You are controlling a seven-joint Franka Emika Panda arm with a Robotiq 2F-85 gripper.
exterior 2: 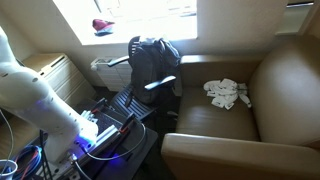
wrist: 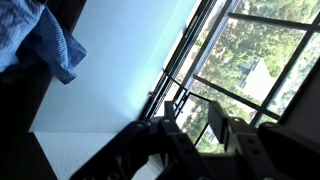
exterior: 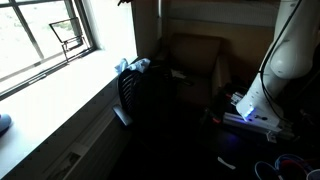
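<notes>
A bluish-grey cloth [exterior: 138, 66] lies draped at the top of the dark office chair [exterior: 135, 92], beside the window sill. In the wrist view, the blue checked cloth [wrist: 60, 48] is at the upper left, well apart from the fingers. My gripper stands open at the bottom of that view with nothing between its fingers. Only a dark tip of the gripper [exterior: 124, 2] shows at the top edge of exterior view 1, high above the chair. Exterior view 2 leaves the gripper out of frame.
Behind the chair runs a white window sill [exterior: 60, 112] under the window [exterior: 30, 38]. A brown sofa [exterior 2: 205, 124] with a white patterned cloth [exterior 2: 227, 93] on its seat stands to the right. Cables [exterior: 290, 165] lie near the arm's base.
</notes>
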